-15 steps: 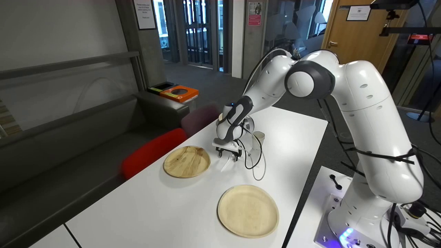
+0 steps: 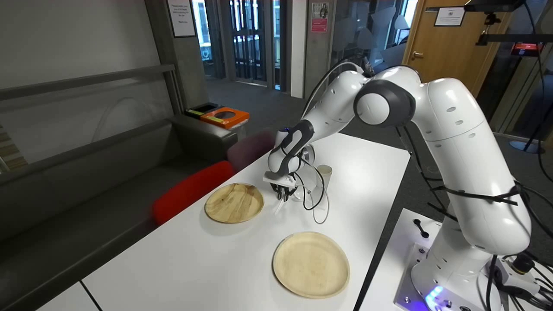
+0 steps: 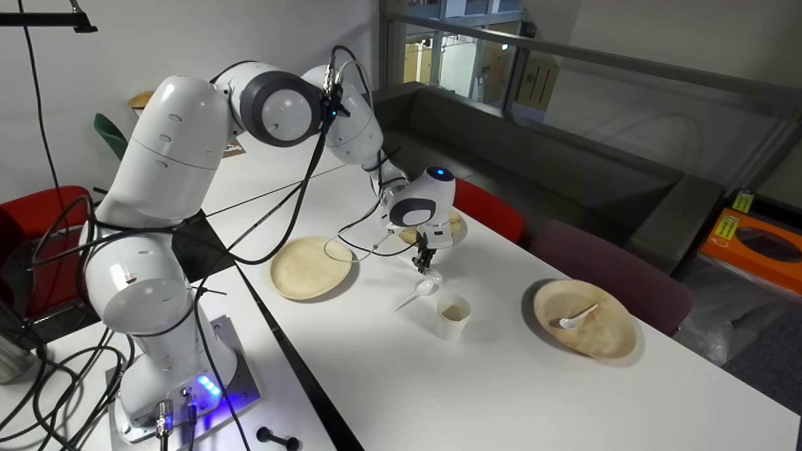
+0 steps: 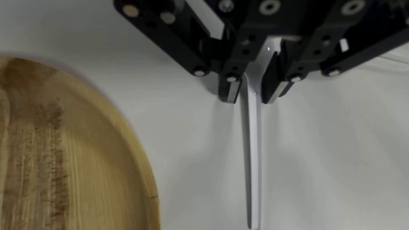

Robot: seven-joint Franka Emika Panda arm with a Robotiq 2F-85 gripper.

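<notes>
A white plastic spoon lies on the table, its handle [image 4: 254, 153] running between the fingers of my gripper in the wrist view. The fingers are narrowed but still part open, with a slim gap beside the handle. In exterior view 1 my gripper [image 2: 283, 196] is low over the table, right of the wooden plate [image 2: 234, 203], with the handle tip [image 2: 278, 208] poking out below. Exterior view 2 shows the gripper [image 3: 423, 263] by a spoon bowl [image 3: 434, 275]; a second white spoon [image 3: 424, 288] lies close by.
A pale cup [image 3: 453, 318] stands near the spoons. One pale plate [image 2: 311, 265] is empty; another plate [image 3: 552, 300] holds a small white spoon [image 3: 577, 318]. Cables [image 2: 322, 199] loop beside the wrist. The table between the pale plates holds the cup and two spoons.
The fingers have come much closer together around the handle. My gripper has shifted slightly left in exterior view 1.
</notes>
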